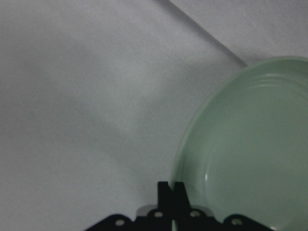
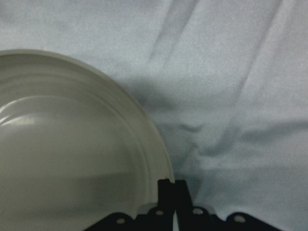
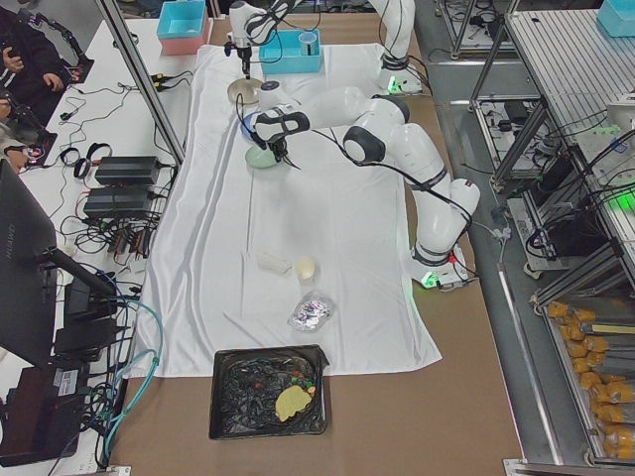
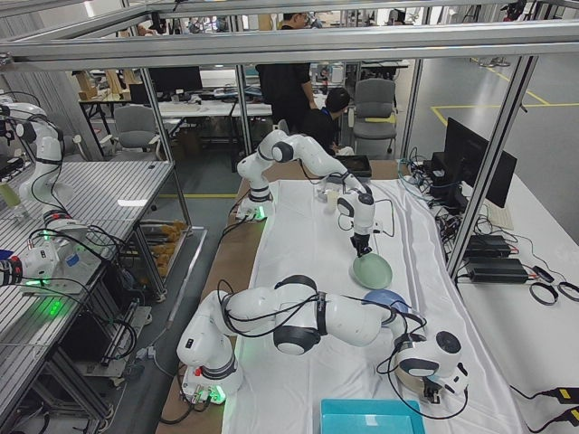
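The green plate [image 3: 261,160] is at my left gripper, whose fingers are closed on its rim in the left wrist view. My right gripper is closed at the rim of a beige plate [image 2: 67,144], at the far end of the cloth in the camera left view. A blue plate [image 4: 384,298] lies between them, partly hidden by the arms.
A blue bin [image 4: 371,420] stands beside the beige plate. A white cup [image 3: 305,268], pale block [image 3: 274,264] and foil bag [image 3: 311,312] lie on the cloth, with a black tray [image 3: 238,397] beyond its near edge.
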